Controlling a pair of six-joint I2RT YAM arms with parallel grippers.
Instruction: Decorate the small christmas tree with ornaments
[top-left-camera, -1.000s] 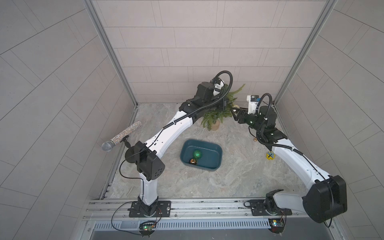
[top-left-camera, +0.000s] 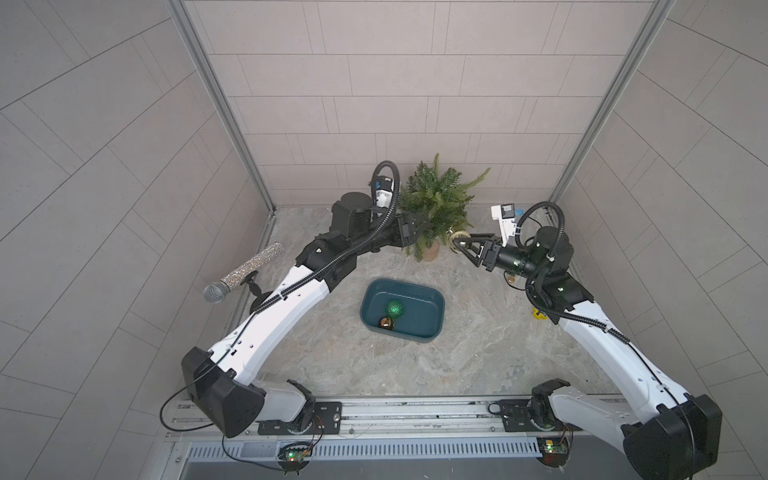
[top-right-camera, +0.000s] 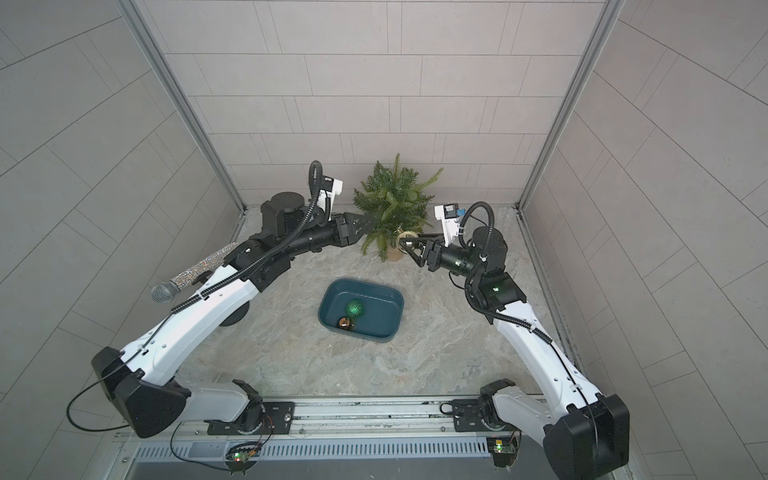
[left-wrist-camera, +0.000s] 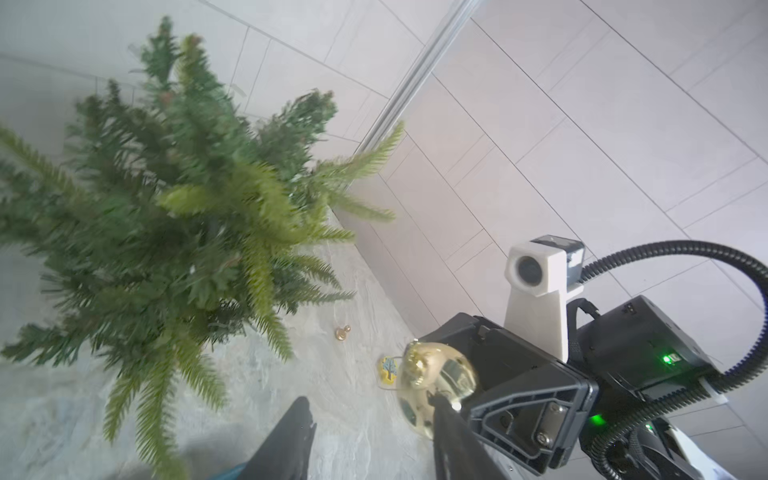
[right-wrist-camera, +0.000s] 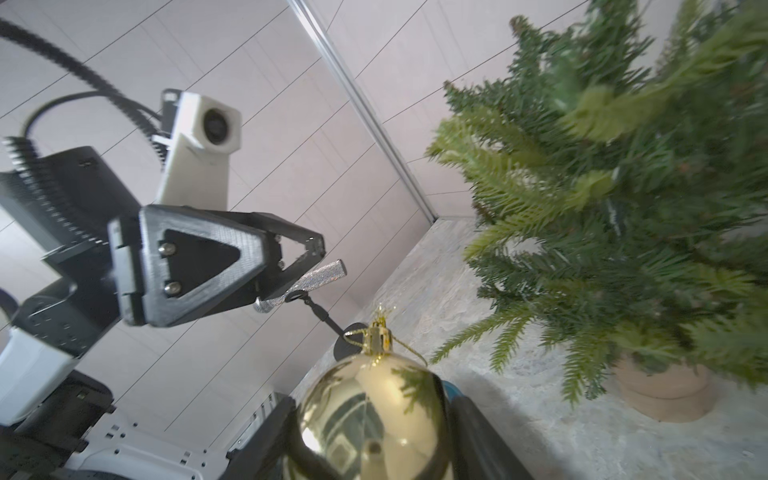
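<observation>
A small green christmas tree (top-left-camera: 440, 192) in a terracotta pot (right-wrist-camera: 660, 388) stands at the back centre. In front of it a teal tray (top-left-camera: 428, 316) holds a green ball (top-left-camera: 394, 308) and a copper ball (top-left-camera: 386, 323). My right gripper (top-right-camera: 408, 244) has a shiny gold bauble (right-wrist-camera: 368, 424) with a string loop between its fingers, beside the tree's lower right. My left gripper is open and empty at the tree's left front, facing toward the bauble (left-wrist-camera: 432, 376).
A glittery microphone (top-left-camera: 252, 268) on a black stand is at the left edge. A small yellow object (top-left-camera: 539, 313) and a small brass piece (left-wrist-camera: 342, 333) lie on the right side of the table. The table between tray and right edge is mostly clear.
My left arm has pulled back leftward from the tree, exposing more of it. My right gripper, with the gold bauble, has moved slightly left and down in the top left view.
</observation>
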